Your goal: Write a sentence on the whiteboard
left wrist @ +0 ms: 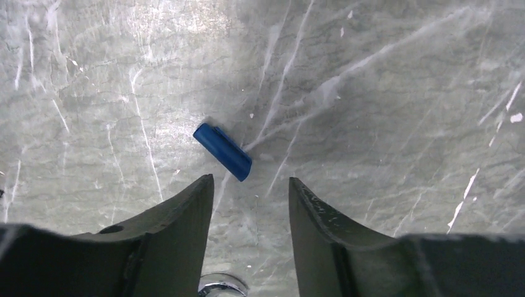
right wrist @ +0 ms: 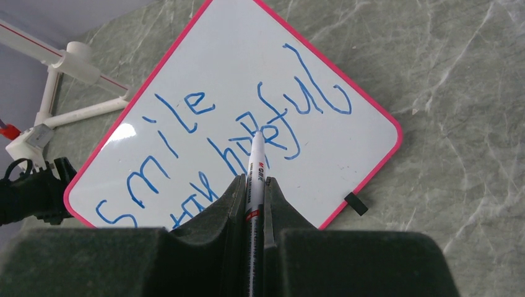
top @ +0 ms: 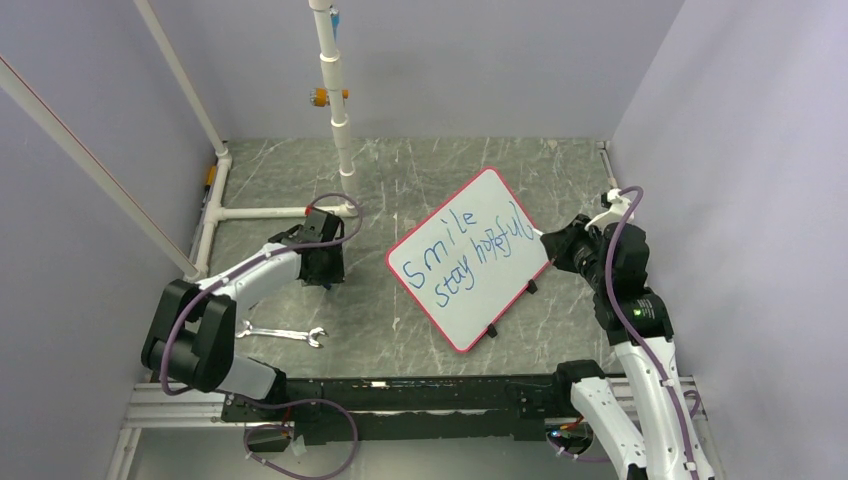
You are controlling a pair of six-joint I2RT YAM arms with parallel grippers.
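The whiteboard (top: 440,320) bears "smile stay hopeful" in blue. My right gripper is shut on a white marker (right wrist: 255,158), its tip over the word "hopeful" at the board's right side; whether it touches cannot be told. My left gripper stands open above the table, just short of a small blue marker cap (left wrist: 222,150) in the left wrist view, nothing between its fingers.
A wrench lies at the front left. A white pipe frame (top: 270,213) runs behind the left arm. Black clips (top: 491,330) sit on the board's lower right edge. Grey table (top: 420,160) is otherwise bare around the board.
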